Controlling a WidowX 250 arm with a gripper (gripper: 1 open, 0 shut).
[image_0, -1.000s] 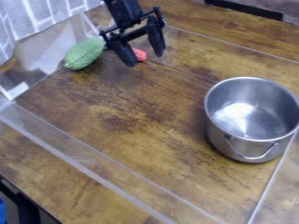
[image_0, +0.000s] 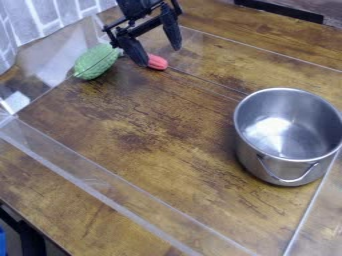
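My black gripper (image_0: 154, 42) is at the top of the view, fingers spread open, just above a small red object (image_0: 156, 62) lying on the wooden table near the back. I see nothing held between the fingers; the arm partly hides the red object. A pale green, ridged vegetable-like object (image_0: 95, 62) lies just left of the gripper. A large steel pot (image_0: 287, 137) with a wire handle stands at the right.
The table (image_0: 147, 150) is clear in the middle and front. A transparent low border runs along the left and front. Light fabric (image_0: 27, 25) hangs at the back left, and a dark edge runs along the back right.
The gripper has shifted a little left and back, uncovering more of the red object. The pot and green object have stayed in place.
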